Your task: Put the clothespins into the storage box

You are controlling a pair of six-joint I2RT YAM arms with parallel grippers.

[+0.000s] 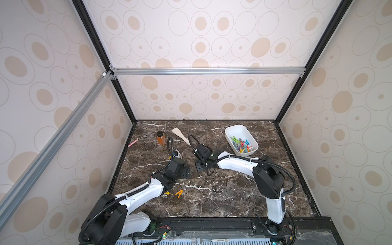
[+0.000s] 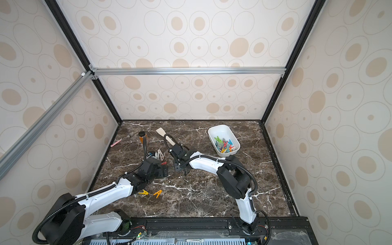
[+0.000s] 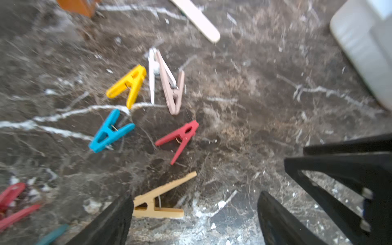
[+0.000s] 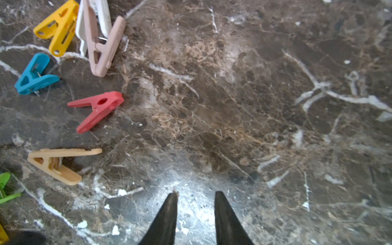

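In the left wrist view a tan clothespin (image 3: 157,202), a red one (image 3: 182,136), a blue one (image 3: 109,130), a yellow one (image 3: 129,83) and a pinkish one (image 3: 170,83) touching a white one (image 3: 152,73) lie on the table. My left gripper hangs open above, the tan clothespin nearer its left finger. In the right wrist view my right gripper is open over bare marble, right of the tan clothespin (image 4: 61,163). Across the table, the white storage box (image 1: 254,140) holds several coloured clothespins (image 1: 241,145).
An orange jar (image 1: 160,138) and a wooden spatula (image 1: 180,135) stand and lie toward the back. Two yellow clothespins lie near the front, one (image 2: 157,193) beside the left arm. Both grippers are close together mid-table; the right half of the table front is clear.
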